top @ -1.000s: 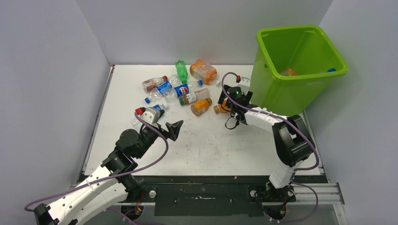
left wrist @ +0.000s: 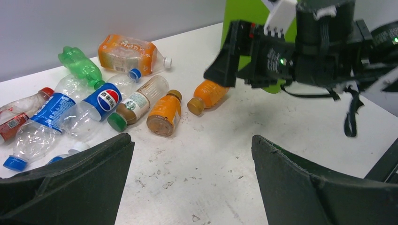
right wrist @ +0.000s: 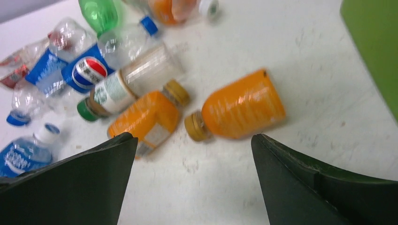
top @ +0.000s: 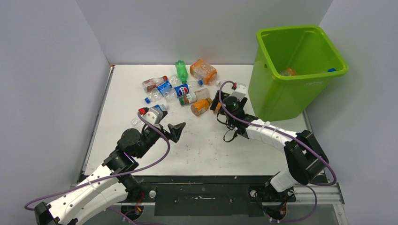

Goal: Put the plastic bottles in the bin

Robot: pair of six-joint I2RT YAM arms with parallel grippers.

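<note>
Above the table my right gripper stands open. Beneath it lies an orange bottle [right wrist: 244,108] with a gold cap, on its side and mostly hidden by the arm in the top view. A second orange bottle [top: 201,106] rests just left of it. My left gripper [top: 176,132] is open over bare table, nothing between its fingers. Behind, lying down, are a green-capped bottle [left wrist: 140,101], a Pepsi bottle [left wrist: 104,100], a green bottle [top: 181,71] and a large orange-labelled bottle [top: 203,71]. The green bin [top: 281,101] stands at the back right.
A red-capped bottle [top: 154,84] and a blue-labelled bottle [top: 160,90] lie at the back left. Another bottle [right wrist: 26,152] lies partly behind the left arm. Some bottles show inside the bin. The table's front middle is clear.
My right gripper came slightly forward and left from beside the bin, over the orange bottle. The left arm has barely moved. The bottles look unmoved.
</note>
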